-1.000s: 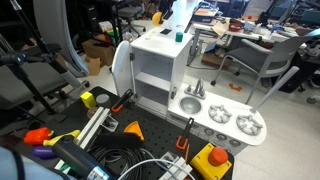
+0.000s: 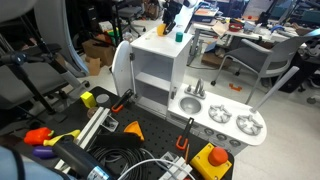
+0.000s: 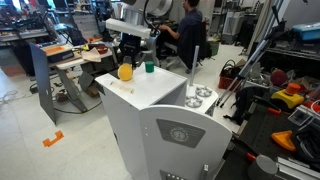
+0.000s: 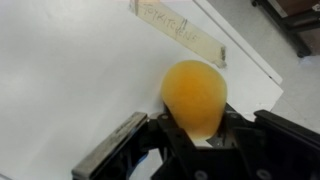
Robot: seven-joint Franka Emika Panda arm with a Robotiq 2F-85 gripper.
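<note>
A yellow-orange cup-like object is at the top of the white cabinet, near its back left side. My gripper is right over it, coming down from above. In the wrist view the rounded orange object fills the space between the dark fingers. Whether the fingers press on it is hidden. A green cup stands on the cabinet top to the right of the orange object.
A strip of tape with writing is stuck on the white top. To the right of the cabinet lies a toy sink and stove panel. A dark table with tools and a red-yellow button box is in front. An office chair stands behind.
Over the last second the orange object and my gripper have come down and slightly right, to the cabinet top.
</note>
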